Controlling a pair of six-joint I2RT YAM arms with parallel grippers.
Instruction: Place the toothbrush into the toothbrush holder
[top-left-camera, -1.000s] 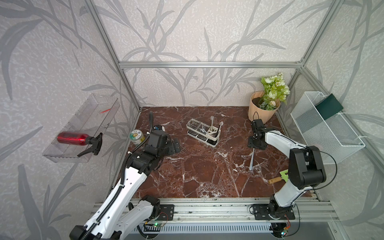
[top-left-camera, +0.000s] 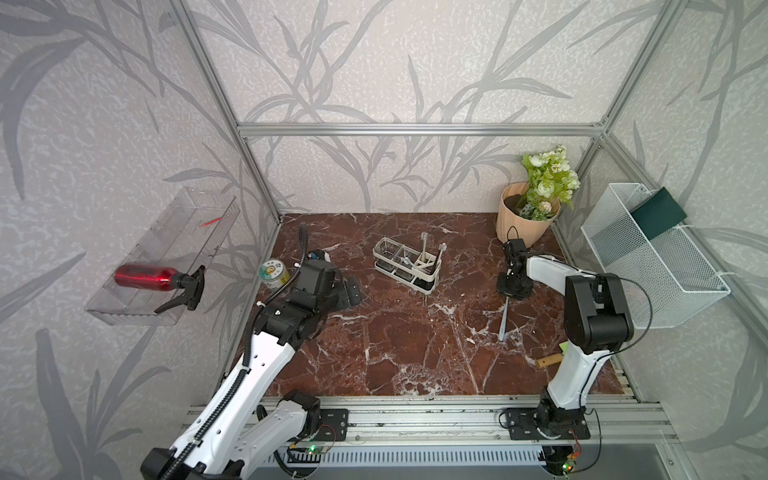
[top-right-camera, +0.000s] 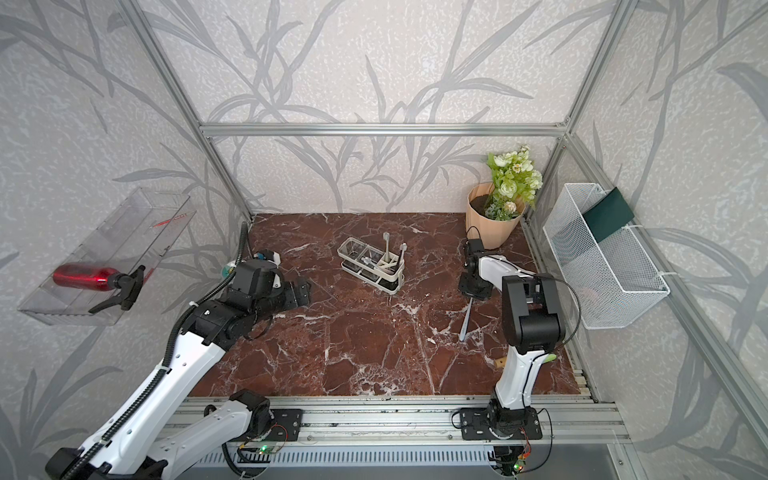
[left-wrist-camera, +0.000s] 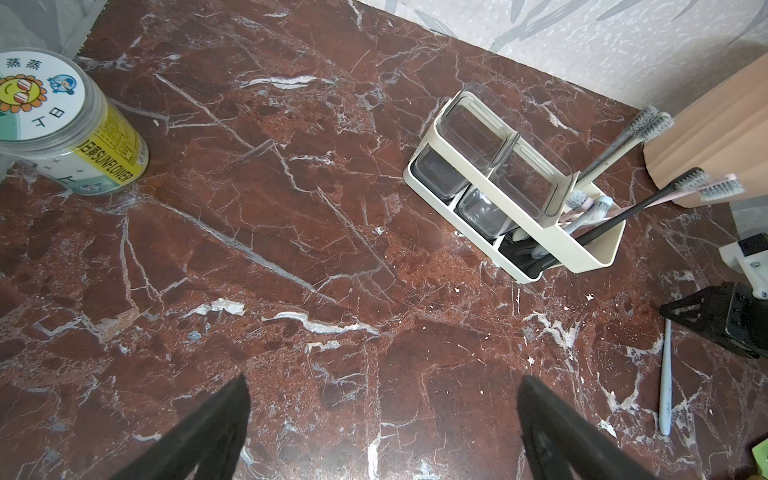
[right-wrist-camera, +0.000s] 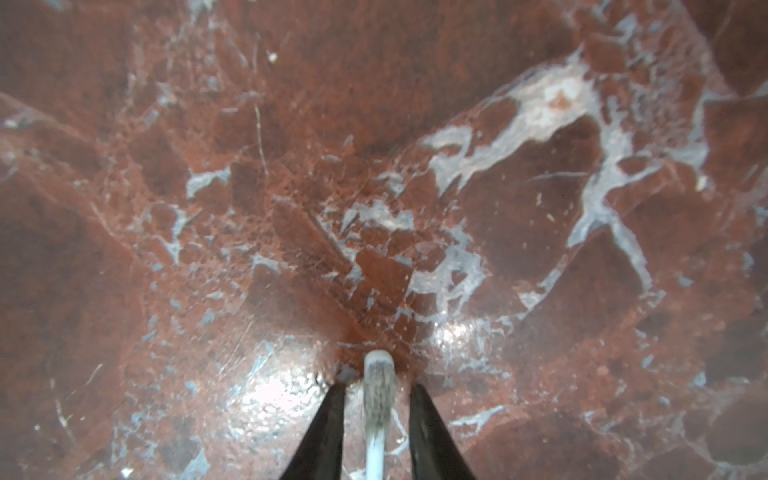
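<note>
A pale blue toothbrush (top-left-camera: 502, 324) lies on the marble table at the right. My right gripper is low over its bristled head (right-wrist-camera: 379, 376), fingers part open on either side with small gaps showing. A cream toothbrush holder (left-wrist-camera: 495, 190) with clear compartments stands at the back middle, several toothbrushes leaning in its right end. My left gripper is open above the left of the table, nothing between its fingers.
A jar (top-left-camera: 274, 274) stands at the left, a flower pot (top-left-camera: 520, 225) at the back right. A green item with a wooden handle (top-left-camera: 549, 360) lies at the front right. The front middle is clear.
The right arm has swung slightly left, its gripper now down at the toothbrush's head. The left arm and the holder have not moved.
</note>
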